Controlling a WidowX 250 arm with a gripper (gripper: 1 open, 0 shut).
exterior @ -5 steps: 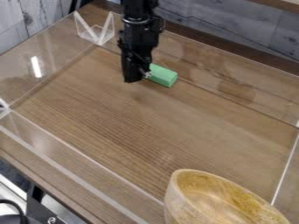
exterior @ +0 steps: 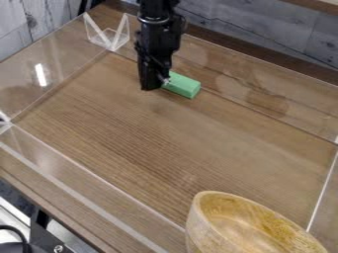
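Note:
The black robot gripper [exterior: 154, 77] hangs from the arm at the upper middle of the camera view, its tip low over the wooden surface at the left end of a green block [exterior: 180, 86]. The block lies on the wood, angled down to the right. The fingers are dark and small, so I cannot tell whether they are open or shut, or whether they touch the block.
A wide wooden table [exterior: 145, 158] is mostly clear. A yellow bowl [exterior: 244, 227] sits at the bottom right. Clear plastic fixtures stand at the upper left and left edge, and a dark cable lies off the lower-left edge.
The gripper has shifted very slightly over the last second; otherwise the scene looks the same.

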